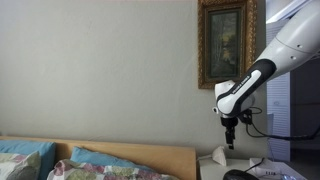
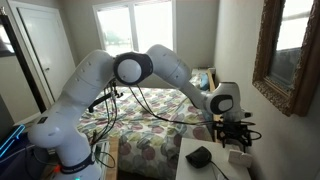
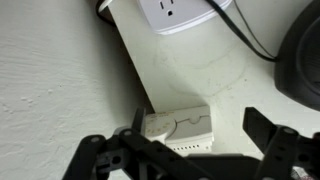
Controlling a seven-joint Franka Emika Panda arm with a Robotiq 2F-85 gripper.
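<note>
My gripper is open, with no object held between its fingers. In the wrist view a small white box [image 3: 182, 130] lies beyond and partly behind the fingers, near the table's edge by the wall. Seen from the side, the gripper [image 1: 230, 143] hangs above the white tabletop, and a white object [image 1: 219, 155] rests below it. The second exterior view has the gripper [image 2: 234, 132] over the far end of the white table [image 2: 187, 172], close to a white object [image 2: 239, 157].
A black rounded object [image 3: 305, 55] lies on the table with a cable. A white outlet strip [image 3: 178, 12] is near the wall. A framed picture [image 1: 227, 42] hangs above, and a bed [image 2: 150, 120] stands beside the table.
</note>
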